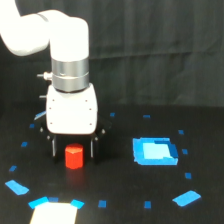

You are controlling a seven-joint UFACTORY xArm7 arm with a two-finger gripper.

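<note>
A small red block (74, 157) sits on the black table at the left. Directly over it, my white gripper (74, 150) points down and stands open. One dark finger shows on each side of the block, with a gap between finger and block. In this view the fingertips reach about as low as the block's lower half. I cannot tell from this one angle whether the fingers line up with it in depth.
A square outlined in blue tape with a white patch (157, 151) inside lies to the right. Blue tape strips (186, 198) and small blue marks dot the table. A pale object (54, 213) stands at the bottom left edge. The table between block and square is clear.
</note>
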